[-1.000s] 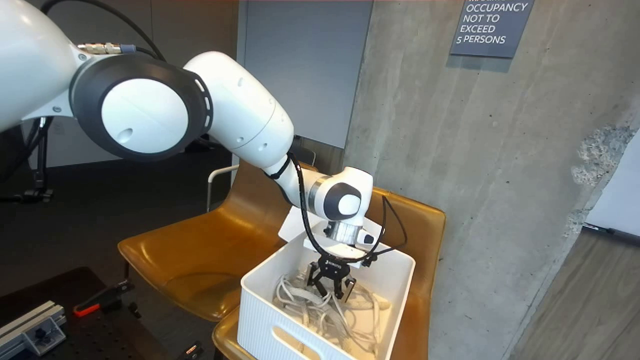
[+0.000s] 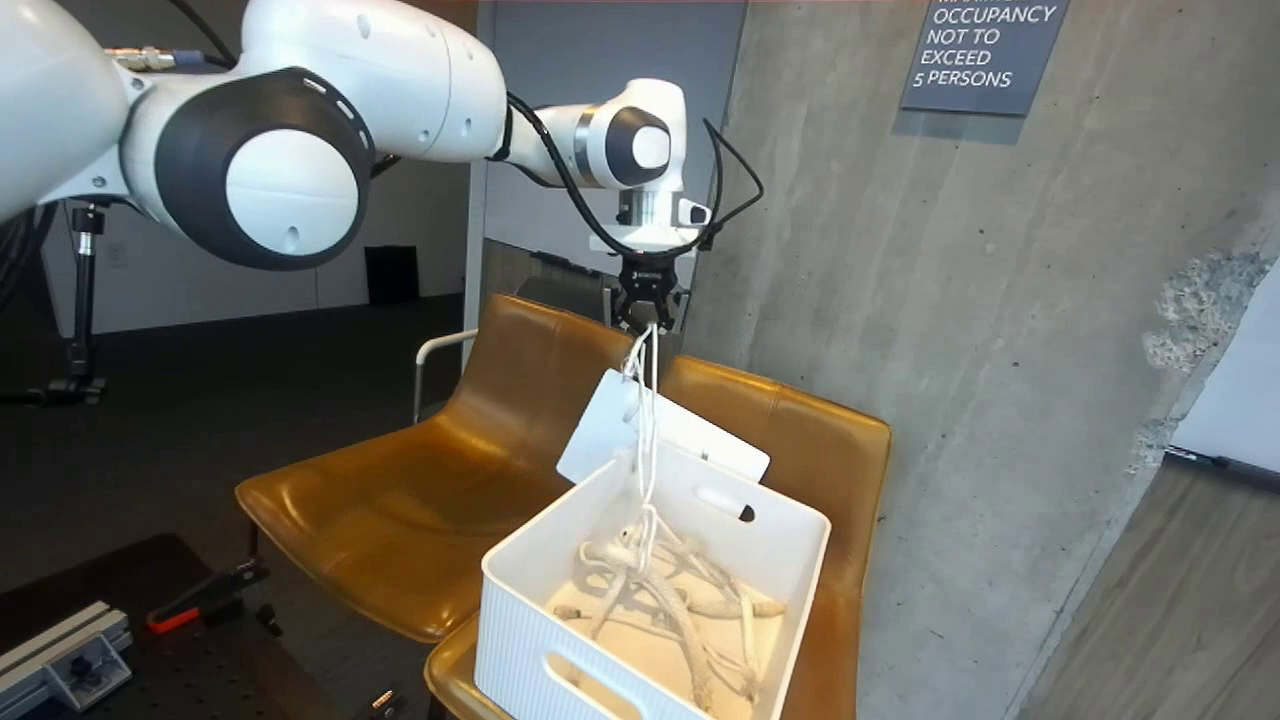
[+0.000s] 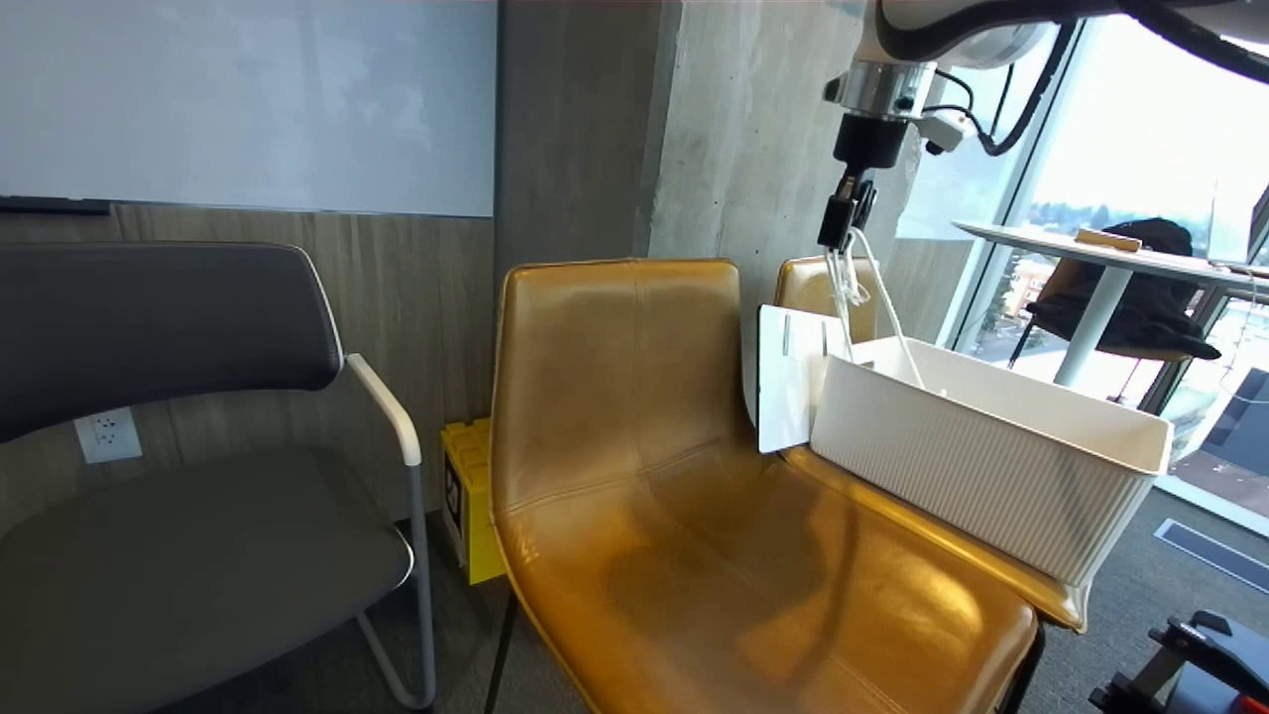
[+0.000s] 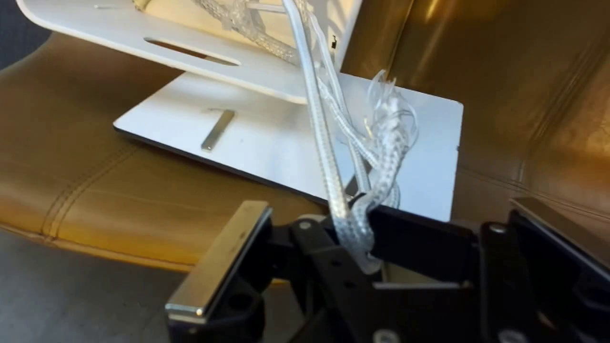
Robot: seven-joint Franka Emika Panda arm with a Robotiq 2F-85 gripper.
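My gripper (image 2: 649,322) is above the back of the white box, shut on a white rope (image 2: 649,414) that hangs in loops from its fingers. The rope's lower part trails into the white box (image 3: 981,434), where more rope (image 2: 690,606) lies tangled on the floor of the box. In the wrist view, strands of the pinched rope (image 4: 321,123) run up toward the box, and one frayed end (image 4: 393,114) stands loose beside them. A white board (image 4: 263,134) with small metal strips sits next to the box, below the gripper.
Brown leather chairs (image 3: 625,393) carry the box and board. A concrete wall (image 2: 1020,396) rises behind on the right. At lower left in exterior view 1 is a dark table with a metal fixture (image 2: 66,654). Air around the gripper is clear.
The gripper has risen out of the box and moved toward its back left side. White rope now hangs from it, and less rope lies in the box.
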